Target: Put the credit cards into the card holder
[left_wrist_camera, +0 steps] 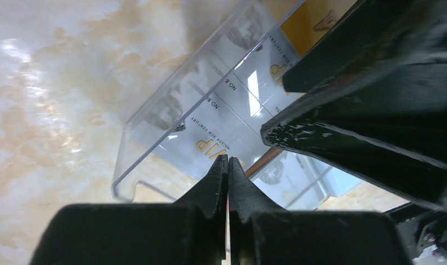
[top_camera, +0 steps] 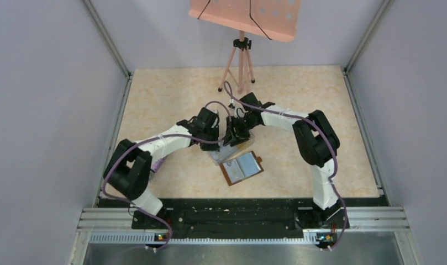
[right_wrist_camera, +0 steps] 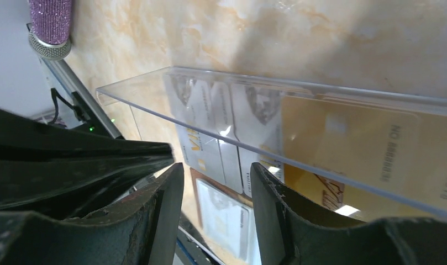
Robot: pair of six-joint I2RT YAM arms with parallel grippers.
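A clear acrylic box [left_wrist_camera: 149, 141] lies on the table under both grippers. Silver VIP cards [left_wrist_camera: 215, 132] and gold cards [right_wrist_camera: 370, 196] show through its walls. Shut, with nothing seen between its fingertips, my left gripper is over the silver end of the box. My right gripper stands open above the same box; its fingers are apart and no card is between them. Just in front of the box lies the brown open card holder [top_camera: 242, 167] with clear pockets; silver cards appear in its left half. In the top view the arms hide part of the box.
A purple microphone [right_wrist_camera: 50, 27] lies at the table's left side, partly behind the left arm. Toward the back stands a pink tripod [top_camera: 243, 69]. Much of the table on the right is bare. The two grippers are very close together.
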